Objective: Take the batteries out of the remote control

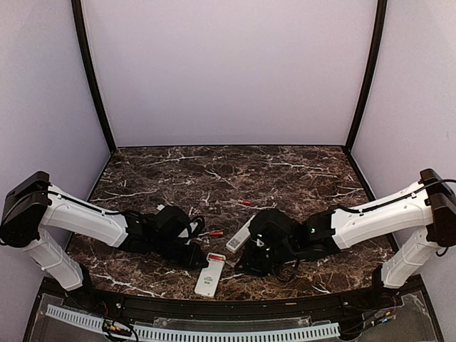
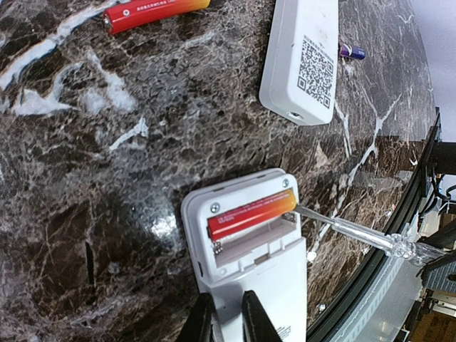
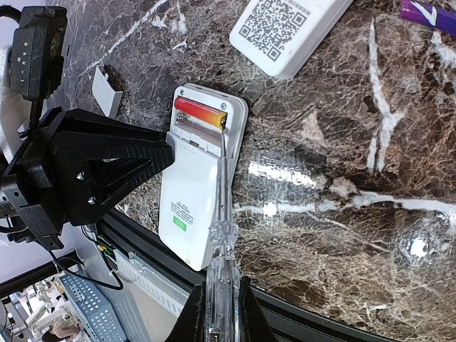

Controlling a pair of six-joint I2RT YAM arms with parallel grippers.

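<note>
The remote (image 1: 208,279) lies at the table's front with its battery bay open; a red-and-yellow battery (image 2: 249,214) sits in the bay. My left gripper is at the remote's body; whether its fingers touch it or how wide they stand is unclear. My right gripper is shut on a clear-handled screwdriver (image 3: 225,242), whose metal tip reaches the battery's yellow end.
A second white remote (image 2: 299,64) lies behind, with a red battery (image 2: 153,14) and a purple battery (image 3: 424,14) loose nearby. A small white cover (image 3: 107,92) lies on the table. The front edge is close.
</note>
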